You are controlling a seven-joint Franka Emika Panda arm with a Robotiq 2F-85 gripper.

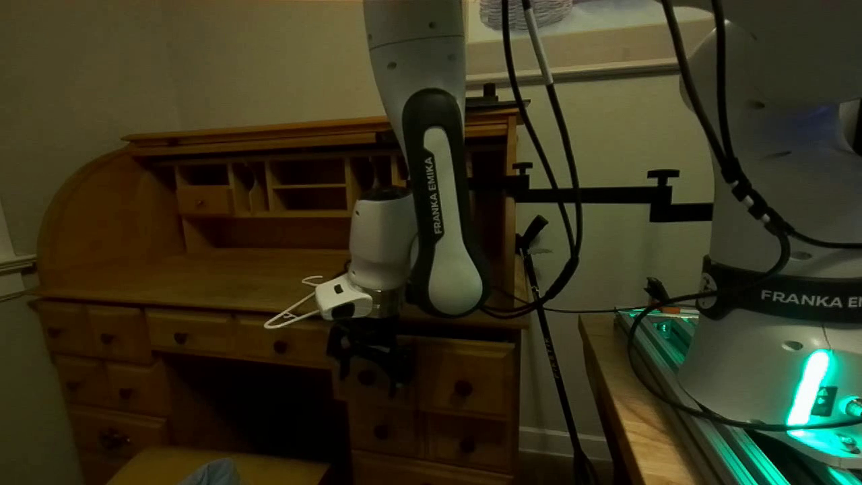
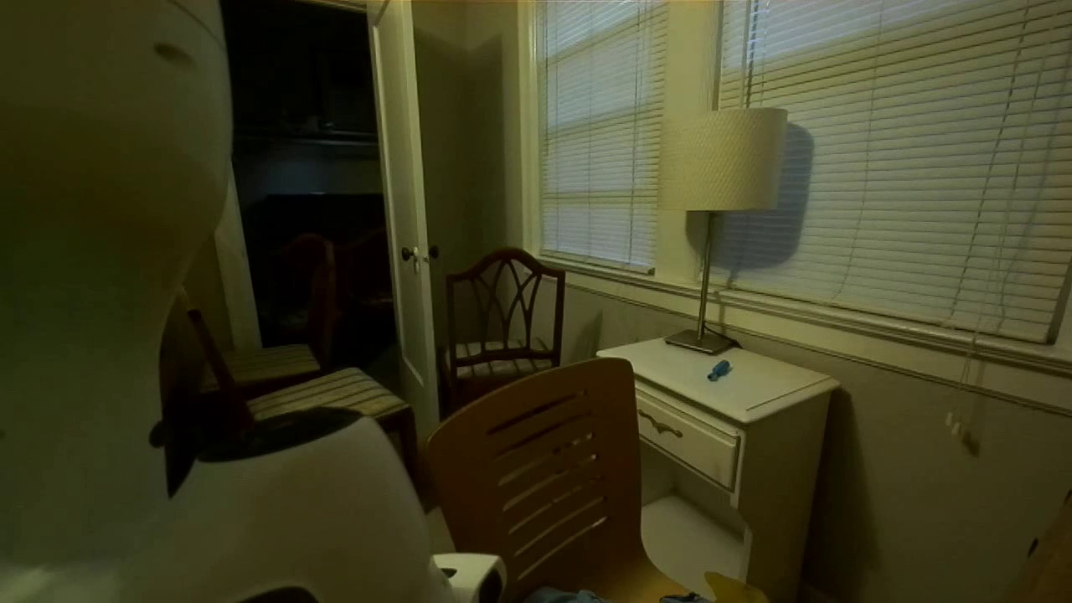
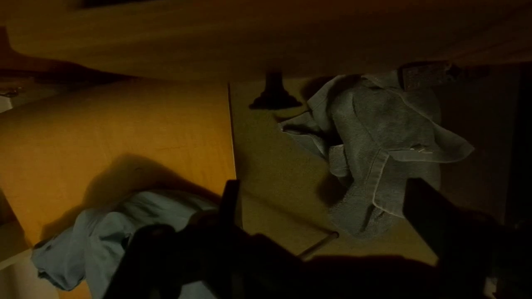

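My gripper point(image 1: 369, 376) points down in front of the wooden desk's right-hand drawers, and its fingers stand well apart. From the wrist view, the open gripper has nothing gripped between its fingertips. A crumpled grey cloth point(image 3: 386, 129) lies beneath on a tan surface, largely in the gap between the fingers and beyond it. A second, blue-grey cloth point(image 3: 107, 239) rests on an orange wooden chair seat point(image 3: 164, 119), partly covered by the dark left finger. That cloth point(image 1: 214, 472) also shows at the bottom of exterior view 1.
The desk point(image 1: 194, 279) stands close behind the gripper; a dark knob point(image 3: 275, 97) juts from a wooden edge. White wire loops point(image 1: 283, 318) show beside the wrist. A chair back point(image 2: 538, 472) and a white side table point(image 2: 693, 373) with a lamp appear in exterior view 2.
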